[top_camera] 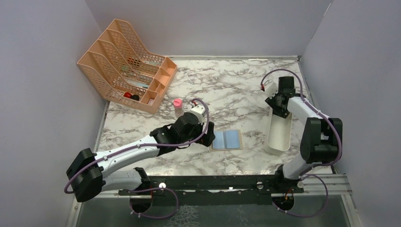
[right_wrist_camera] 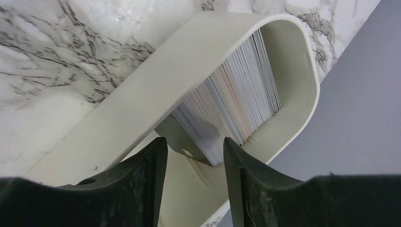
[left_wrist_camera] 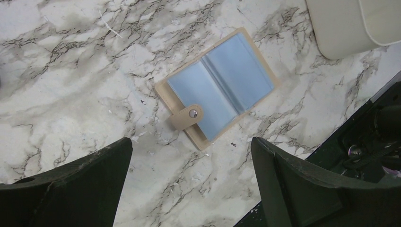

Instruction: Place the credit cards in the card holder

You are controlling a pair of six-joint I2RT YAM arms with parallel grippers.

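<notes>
The card holder (left_wrist_camera: 217, 85) lies unfolded on the marble table, tan at its edge with two blue clear-covered panels and a snap strap (left_wrist_camera: 188, 117). My left gripper is above it, just to its left in the top view, fingers apart and empty. A stack of cards (right_wrist_camera: 231, 92) stands on edge in one end of the white bin (right_wrist_camera: 118, 104); only their thin edges show. Over that bin my right gripper is open, its fingertips near the closest end of the stack, with no card between them.
At the back left stands an orange mesh organizer (top_camera: 163, 85) with small items in it. A pink-capped bottle (top_camera: 178, 104) is beyond the left gripper. Bare marble fills the middle and back of the table.
</notes>
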